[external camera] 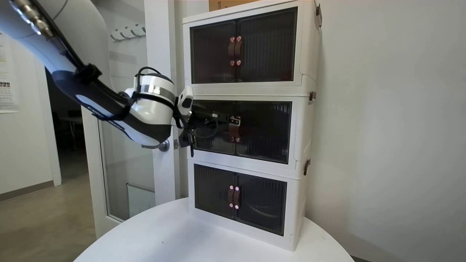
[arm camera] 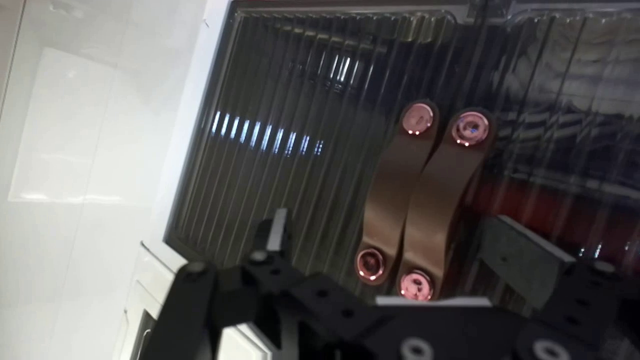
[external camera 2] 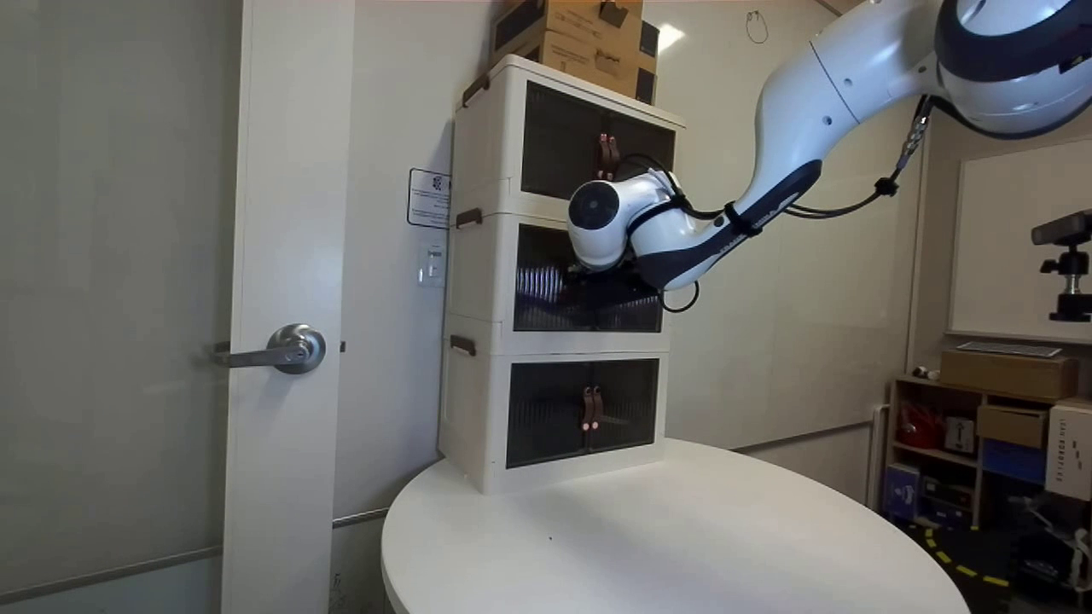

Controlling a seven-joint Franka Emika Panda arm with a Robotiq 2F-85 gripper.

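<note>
Two brown leather strap handles, the left one (arm camera: 385, 189) and the right one (arm camera: 436, 201), hang side by side with copper studs in the wrist view. They belong to the shut dark ribbed doors (external camera: 266, 131) of the middle cabinet. My gripper is open, one finger (arm camera: 277, 231) to the left of the straps and the other finger (arm camera: 519, 258) to their right. No grip on either strap shows, and contact with the door cannot be judged. In exterior view 2 the arm's wrist (external camera 2: 604, 220) hides the gripper and the middle handles.
The upper cabinet (external camera: 244, 89) and lower cabinet (external camera: 240, 220), both with shut doors, complete the white stack on a round white table (external camera 2: 717, 542). Cardboard boxes (external camera 2: 583, 46) sit on top. The tabletop before the stack is bare. A glass door with a lever handle (external camera 2: 281, 350) stands beside it.
</note>
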